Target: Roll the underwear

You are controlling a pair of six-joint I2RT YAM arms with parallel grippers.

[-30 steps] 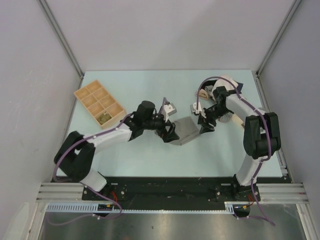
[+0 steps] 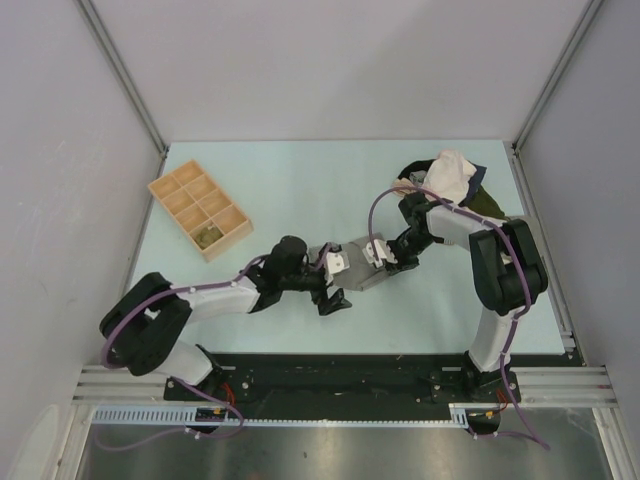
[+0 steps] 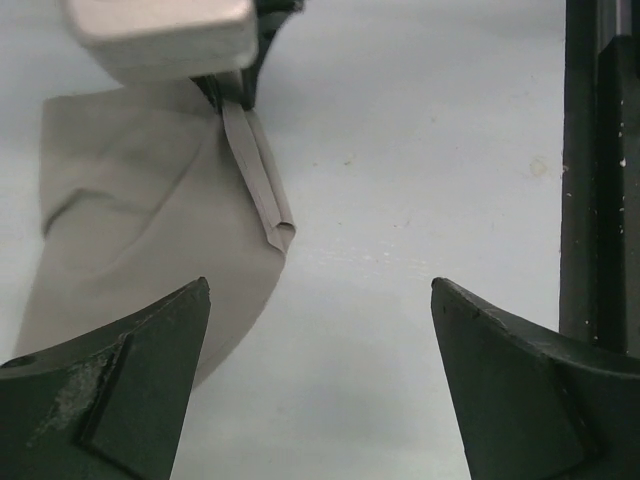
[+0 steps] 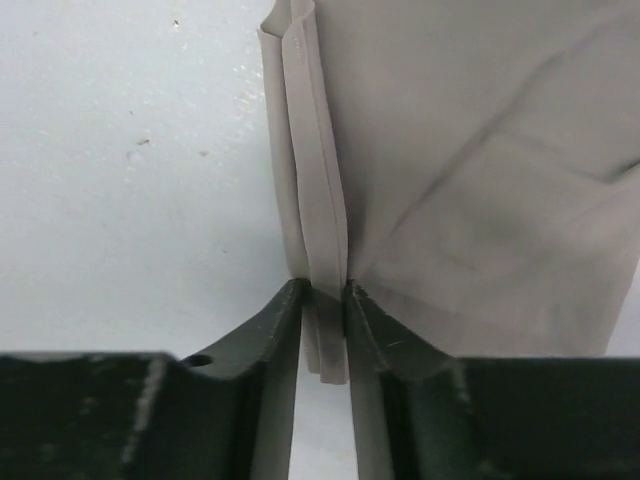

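Grey underwear (image 2: 355,260) lies flat on the table, its right edge folded into a narrow strip (image 4: 310,180). My right gripper (image 2: 392,262) is down on that edge; in the right wrist view its fingertips (image 4: 295,300) close in on either side of the strip, partly open. In the left wrist view the right gripper shows at the top, at the strip's far end. My left gripper (image 2: 330,300) stands open beside the cloth's lower left, with nothing between its fingers.
A wooden compartment box (image 2: 200,205) sits at the back left. A pile of clothes (image 2: 450,175) lies at the back right. The front of the table is clear.
My right gripper has come down and left from near the clothes pile onto the underwear's right edge. My left gripper has moved toward the front edge.
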